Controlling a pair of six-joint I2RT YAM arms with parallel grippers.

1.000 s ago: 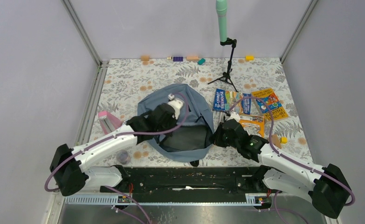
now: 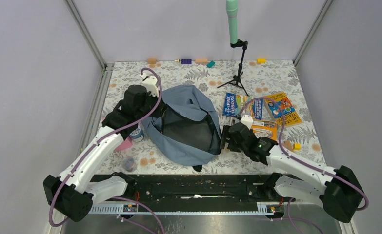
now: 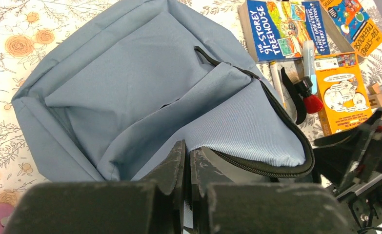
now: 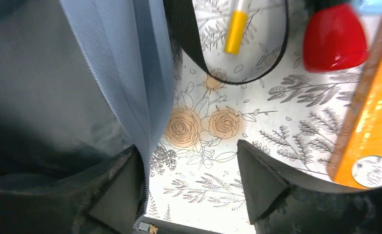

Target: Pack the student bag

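Observation:
The blue-grey bag (image 2: 179,151) lies mid-table with its mouth spread and its dark inside (image 2: 189,131) showing. My left gripper is shut at the bag's left side, and the zipped edge of the bag (image 3: 257,168) runs in between its fingertips. On the right, my right gripper stands apart-jawed and open, one finger (image 4: 115,185) against the bag's right wall (image 4: 125,92). Right of the bag are a blue book (image 3: 281,29), a yellow-orange book (image 2: 282,108) and an orange book (image 3: 342,92).
Pens (image 3: 277,80) and a red-ended item (image 3: 313,104) lie between bag and books. A tripod (image 2: 237,78) stands behind. A jar (image 2: 136,134), a pink item (image 2: 124,145) and a clear round item (image 2: 129,164) are at left. Small blocks (image 2: 201,61) line the back edge.
My left gripper has moved left and back from over the bag's mouth, and the bag's left side stretches toward it. My right gripper has opened beside the bag's right edge.

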